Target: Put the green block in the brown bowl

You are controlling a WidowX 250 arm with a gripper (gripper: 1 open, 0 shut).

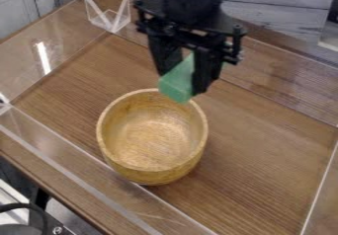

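Observation:
My gripper (181,73) is shut on the green block (177,85), whose lower part shows below the dark fingers. The block hangs tilted over the far right rim of the brown bowl (111,113), and hides a little of that rim. From this one view its height above the bowl cannot be told exactly. The bowl stands upright on the wooden table, and its inside looks empty.
Bare wooden table (258,145) spreads to the right of the bowl. A clear raised edge (53,140) runs along the left side. Black cables (30,217) lie at the lower left corner. My arm covers much of the far side.

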